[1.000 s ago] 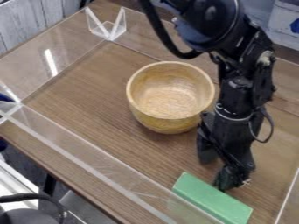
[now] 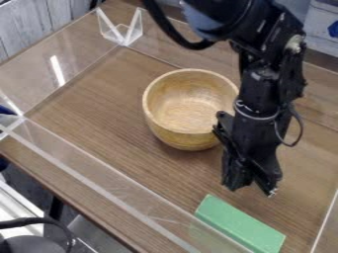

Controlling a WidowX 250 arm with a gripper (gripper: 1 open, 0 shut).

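The black gripper (image 2: pixel 244 176) points down over the wooden table at the right of the camera view, its tip low, above and beside a green rectangular block (image 2: pixel 239 225) near the front edge. I see nothing held at its tip; the fingers look close together. A round tan wooden bowl (image 2: pixel 172 104) sits just left of the arm, partly behind it.
A small clear plastic corner piece is at the back left. The left and middle of the table (image 2: pixel 93 138) are mostly clear. Dark cables lie off the table's left edge at the lower left.
The gripper has risen and moved back, away from the green block, and slightly left. The bowl and block look unmoved.
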